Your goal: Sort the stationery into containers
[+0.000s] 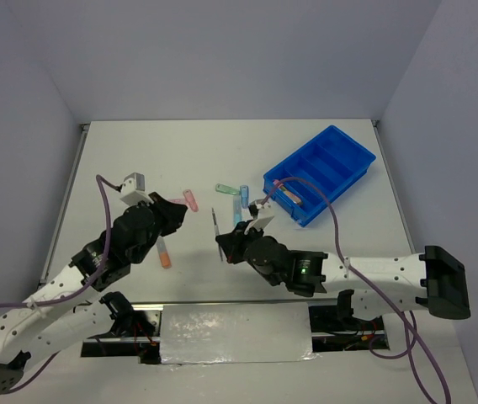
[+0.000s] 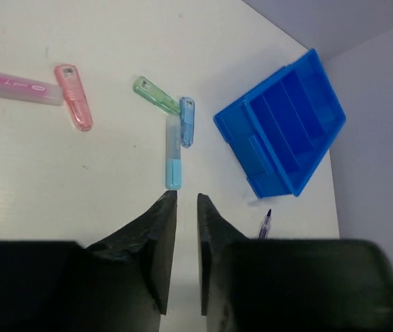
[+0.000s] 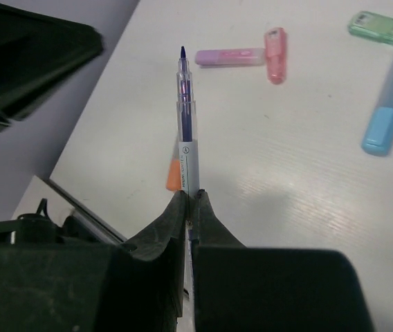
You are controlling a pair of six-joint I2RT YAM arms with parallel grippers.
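Observation:
A slim white pen with a dark blue tip stands up from my right gripper, which is shut on it. From above, that pen is over the middle of the table. My left gripper is part open, its fingers apart with only table visible between them; it hangs over the table's left half. Loose stationery lies flat: a pale pink highlighter, a pink piece, a green one, a small blue one, a blue highlighter and an orange-ended one.
At the back right stands a blue divided box; its front compartment holds something orange and yellowish. Its other compartments look empty from above. Bare white table spreads across the back left. Walls enclose the back and sides.

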